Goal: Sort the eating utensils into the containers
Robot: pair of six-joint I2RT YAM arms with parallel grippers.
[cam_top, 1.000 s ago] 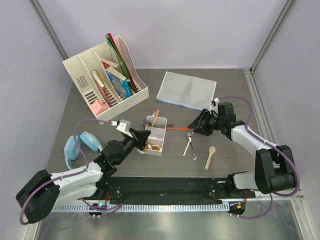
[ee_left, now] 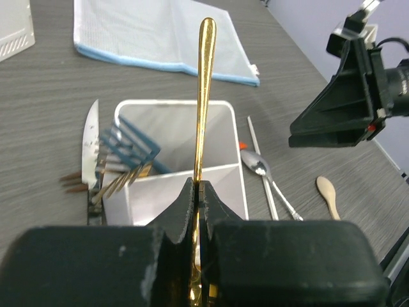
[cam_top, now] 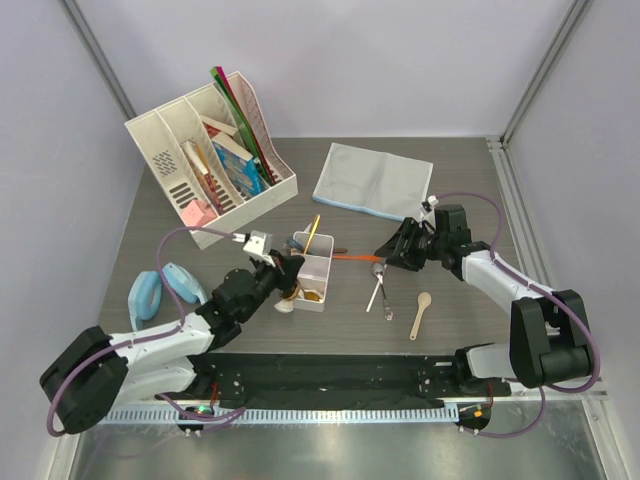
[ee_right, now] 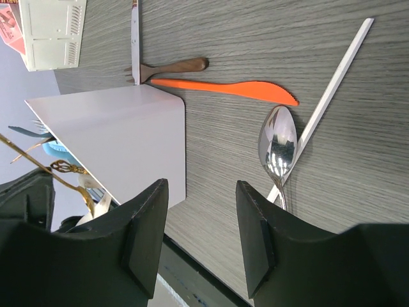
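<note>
My left gripper is shut on an upright gold utensil (ee_left: 204, 77) over the white divided container (ee_left: 227, 141), which holds blue and gold utensils. My right gripper hangs open, nothing between its fingers, right of the container. Below it lie a silver spoon (ee_right: 277, 137), a white stick (ee_right: 339, 73) and an orange knife (ee_right: 249, 89). A wooden fork (ee_right: 179, 66) and a knife (ee_left: 90, 141) lie by the container. A wooden spoon (cam_top: 420, 310) lies at the front right.
A large white organizer (cam_top: 255, 208) with boxes stands at the back left, a folded white cloth (cam_top: 370, 175) at the back, blue objects (cam_top: 145, 295) at the left. The table's right side is fairly clear.
My left gripper has moved slightly up and shifted above the container with the gold utensil. The right arm has not visibly moved.
</note>
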